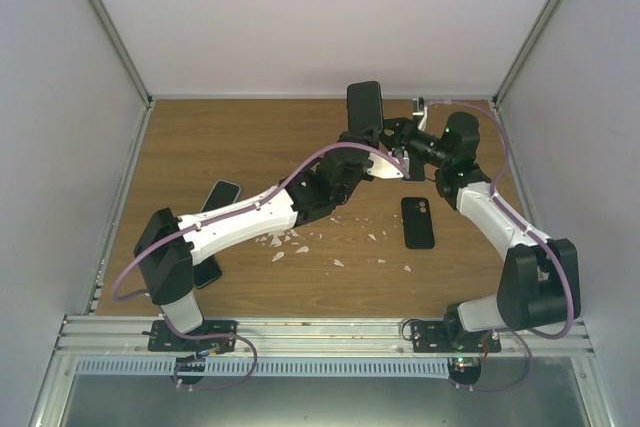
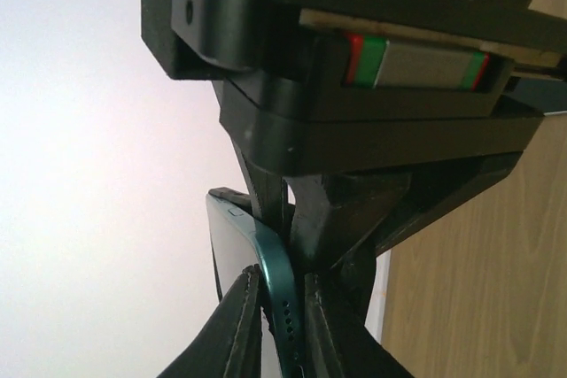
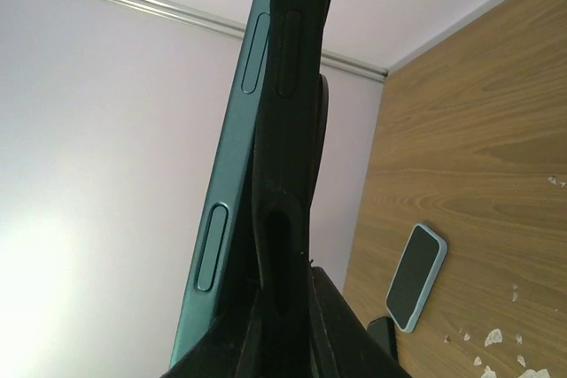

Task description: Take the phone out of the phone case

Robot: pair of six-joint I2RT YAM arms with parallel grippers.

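Note:
A phone in a dark case (image 1: 364, 105) is held upright between my two grippers at the back centre. In the right wrist view its teal frame (image 3: 213, 245) runs alongside the black case (image 3: 288, 130), partly separated from it. My right gripper is shut on it. In the left wrist view my left gripper has its fingertips at the phone's teal edge (image 2: 270, 254), close against the right gripper's black body; whether it grips firmly is unclear.
Phones (image 1: 219, 197) lie at the left of the table (image 1: 180, 137). A black case (image 1: 417, 222) lies at the right, another dark item behind it. White scraps are scattered over the middle.

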